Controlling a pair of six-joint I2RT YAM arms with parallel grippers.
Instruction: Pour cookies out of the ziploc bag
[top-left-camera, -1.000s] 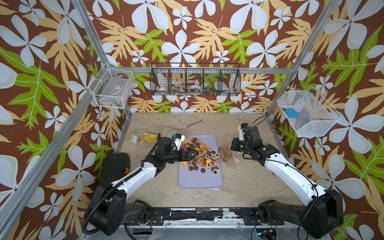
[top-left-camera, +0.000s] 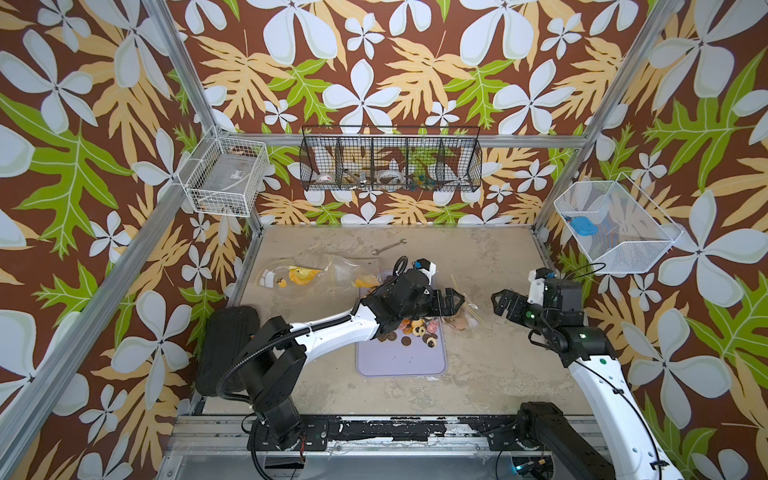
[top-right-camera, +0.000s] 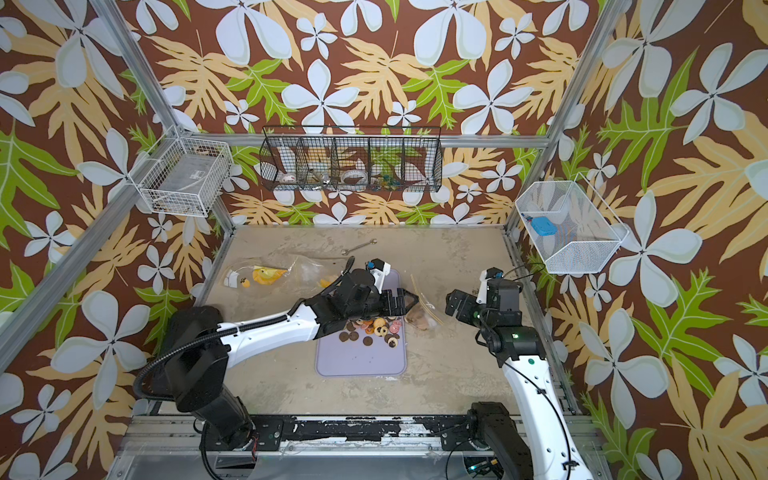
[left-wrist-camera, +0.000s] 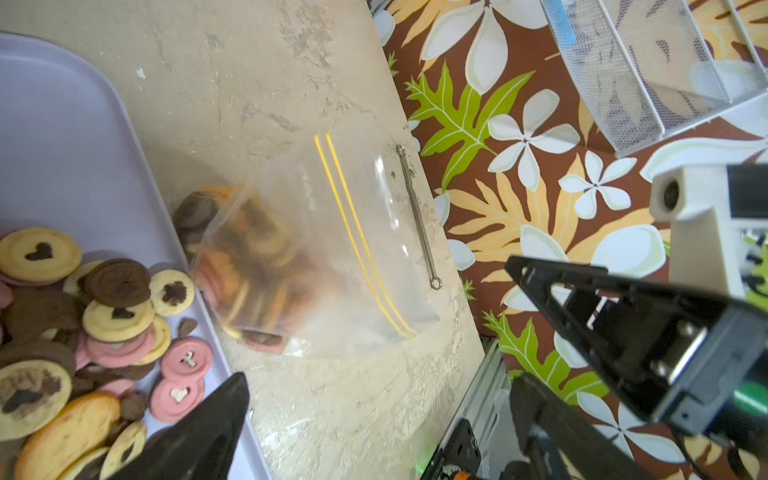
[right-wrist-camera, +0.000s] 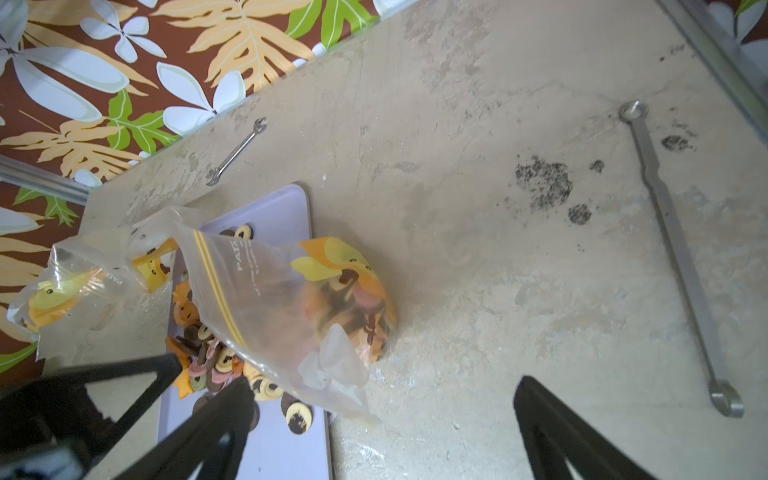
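Observation:
A translucent ziploc bag (left-wrist-camera: 312, 248) with cookies inside lies on the table right of a lavender tray (top-left-camera: 400, 360), on which cookies (left-wrist-camera: 112, 320) are piled. My left gripper (top-left-camera: 448, 302) hangs open over the tray's right edge, near the bag, with nothing held. To the bag's right stands my right gripper (top-left-camera: 505, 304), also open and empty; in its wrist view the bag (right-wrist-camera: 312, 312) is above its fingertips, left of centre.
More plastic bags (top-left-camera: 304, 272) lie at the back left. Wrenches (right-wrist-camera: 672, 240) lie on the bare table at right and back. A black case (top-left-camera: 224, 344) is at the left edge; wire baskets (top-left-camera: 616, 224) hang on the frame.
My left gripper has moved right across the tray toward the bag. My right arm has shifted right, its gripper now lower in the view and away from the bag.

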